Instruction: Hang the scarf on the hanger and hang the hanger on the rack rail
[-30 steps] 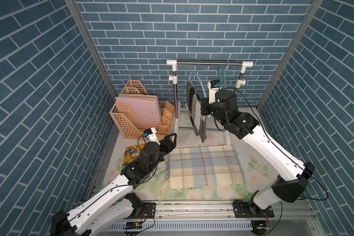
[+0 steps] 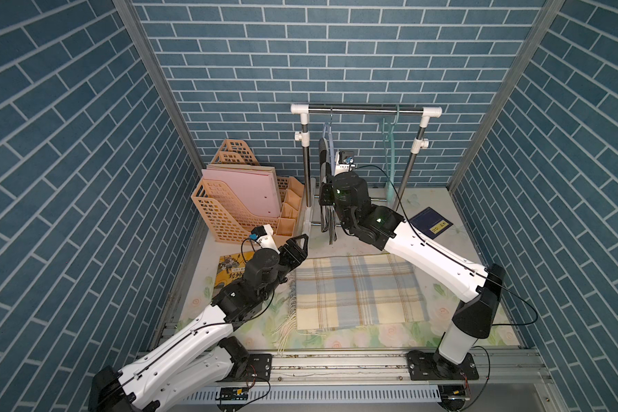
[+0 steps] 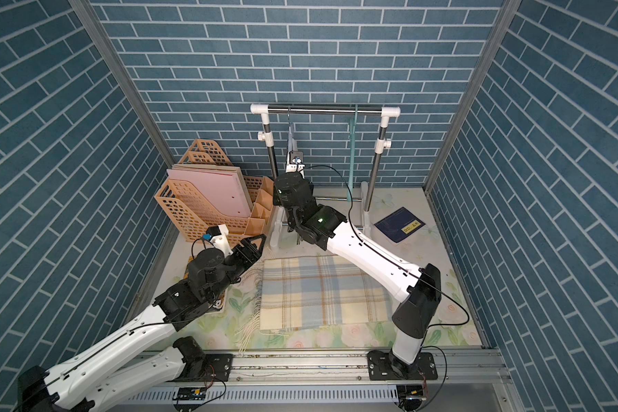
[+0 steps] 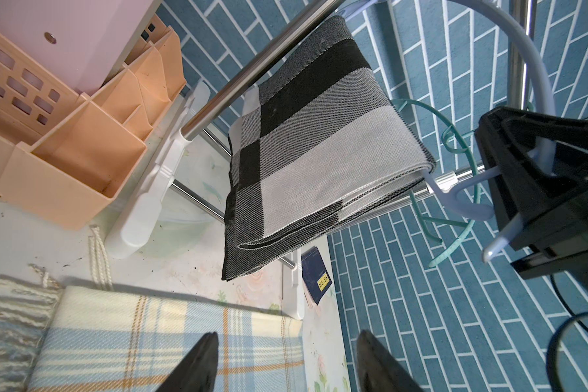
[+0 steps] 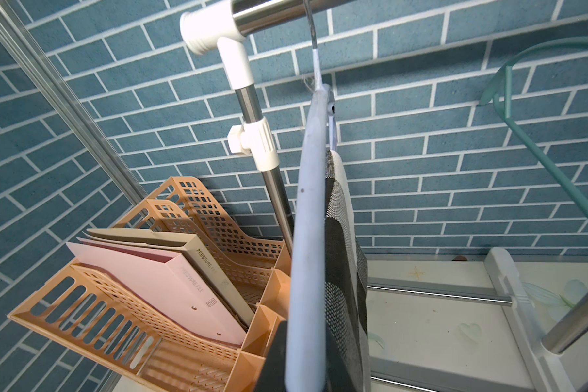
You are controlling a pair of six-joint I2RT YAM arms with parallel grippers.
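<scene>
A pale plaid scarf (image 2: 357, 292) with fringe lies flat on the table. A black-and-white checked scarf (image 4: 313, 143) hangs folded on a lilac hanger (image 5: 308, 215) on the rail (image 2: 364, 110). My right gripper (image 2: 326, 192) is shut on that hanger's lower end, seen close in the right wrist view. My left gripper stands over the plaid scarf's left end, its fingers apart with nothing visible between them. A teal hanger (image 5: 548, 163) hangs to the right on the rail.
A peach file organiser (image 2: 219, 213) with folders stands at the back left, a yellow book (image 2: 230, 271) before it. A dark blue booklet (image 3: 399, 224) lies at the right. The rack's white feet stand behind the plaid scarf.
My right gripper has moved left with the lilac hanger and checked scarf, which now hang nearer the rack's left post and more edge-on. The left arm has barely moved.
</scene>
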